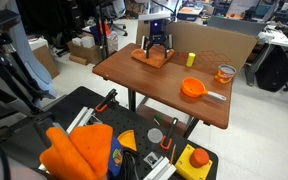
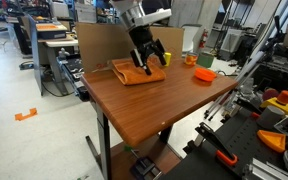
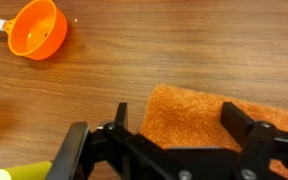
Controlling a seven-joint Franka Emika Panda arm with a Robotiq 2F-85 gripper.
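Note:
An orange cloth (image 1: pixel 151 59) lies on the wooden table, toward its far left in exterior view 1. My gripper (image 2: pixel 150 61) hangs over it, pointing down. In the wrist view the gripper is open, its dark fingers set wide apart. The cloth (image 3: pixel 199 113) shows below and between them, with its upper edge across the middle of the picture. Whether the fingers touch the cloth is hard to make out.
An orange bowl (image 1: pixel 193 87) sits on the table, with a yellow cylinder (image 1: pixel 191 58) and a can (image 1: pixel 224 74) farther back. The yellow cylinder (image 3: pixel 22 172) is near my left finger in the wrist view. Bare wood (image 2: pixel 169 103) fills the table's front.

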